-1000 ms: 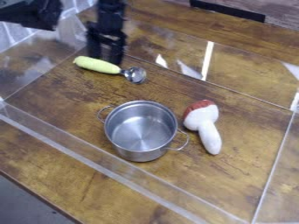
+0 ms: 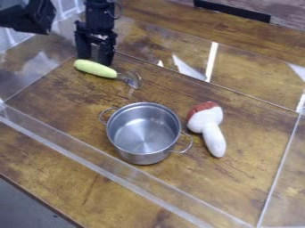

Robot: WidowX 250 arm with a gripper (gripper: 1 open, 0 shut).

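Observation:
My gripper (image 2: 95, 46) is at the top left, black, open, just above a pale green elongated object (image 2: 94, 68) with a metal end that lies on the wooden table. A steel pot (image 2: 143, 134) with two handles stands in the middle. To its right lies a white mushroom-like object (image 2: 209, 132) with a red patch on its head.
Clear plastic walls border the wooden table (image 2: 84, 183). Bare wood surrounds the pot on the left and front. Several white strips show along the back.
My gripper has come slightly left from where it was a second ago. The green object has shifted a little, its metal end now slightly further left.

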